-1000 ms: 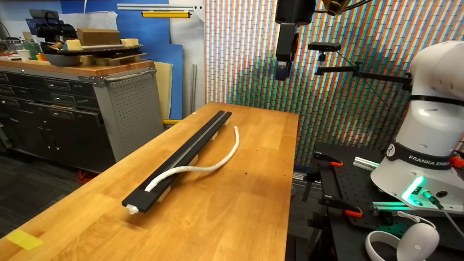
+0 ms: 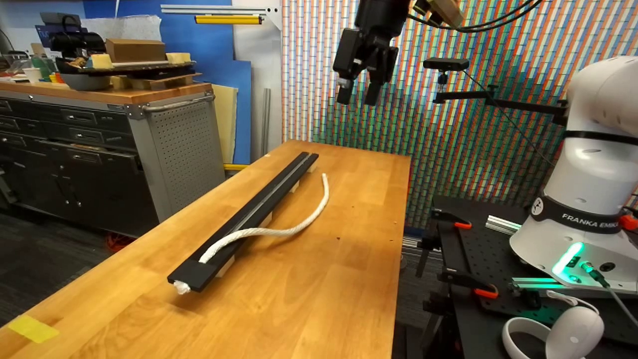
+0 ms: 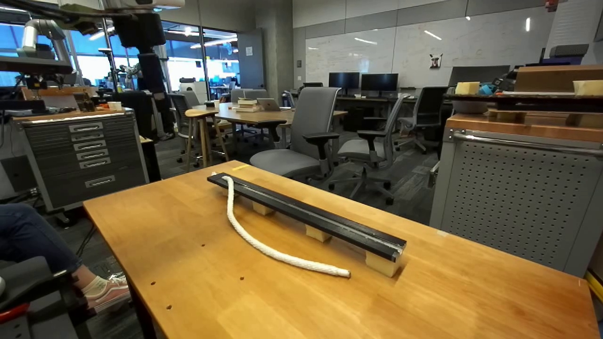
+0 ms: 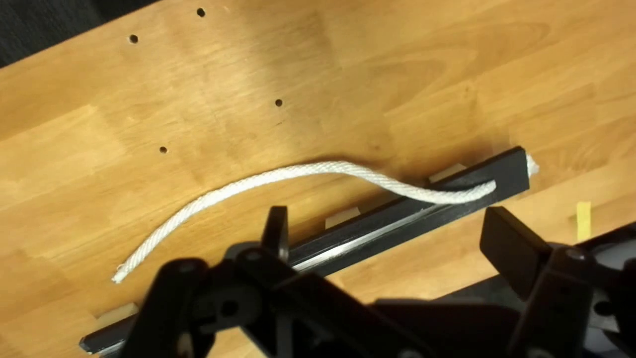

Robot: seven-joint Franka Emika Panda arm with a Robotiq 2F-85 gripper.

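A white braided rope [image 2: 291,230] curves over the wooden table, beside a long black grooved rail [image 2: 254,210]. One rope end passes into the near end of the rail, with a frayed white tip [image 4: 531,165] poking out past it. The rope's other end lies loose on the tabletop, apart from the rail, as exterior view 2 shows. High above the table hangs my gripper [image 2: 359,96], open, with its fingers wide apart and nothing between them. In the wrist view a finger [image 4: 276,229] covers part of the rail.
Small wooden blocks [image 3: 318,232] hold the rail off the table [image 3: 186,271]. Much of the tabletop around the rope is bare. A piece of yellow tape [image 2: 34,328] marks one table corner. The white robot base [image 2: 574,233] stands beyond the table's right edge.
My gripper has shifted left in exterior view 1 and turned, so both fingers now show apart where before it appeared edge-on. The rope and rail have stayed put.
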